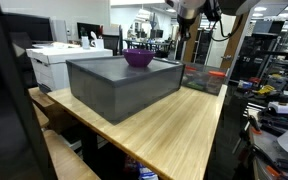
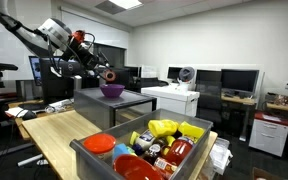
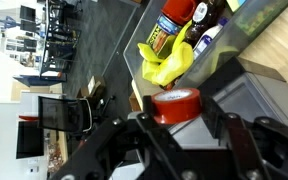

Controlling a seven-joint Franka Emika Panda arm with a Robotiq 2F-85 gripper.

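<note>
Between the fingertips in the wrist view is an orange-red round object (image 3: 176, 105), and my gripper is shut on it. In exterior view 2 the same orange object (image 2: 108, 74) hangs in the air, just above a purple bowl (image 2: 112, 90). The purple bowl (image 1: 138, 58) stands upright on top of a long grey box (image 1: 119, 90) in exterior view 1. The arm's end is at the top of that view, to the right of the bowl and higher. The held object is a roll of orange-red tape.
A grey bin (image 2: 104, 160) in exterior view 2 holds several items, among them yellow ones (image 2: 164, 128), red lidded ones and cans. Bare wooden table (image 1: 164, 135) lies in front of the grey box. A white cabinet (image 1: 52, 70) stands behind.
</note>
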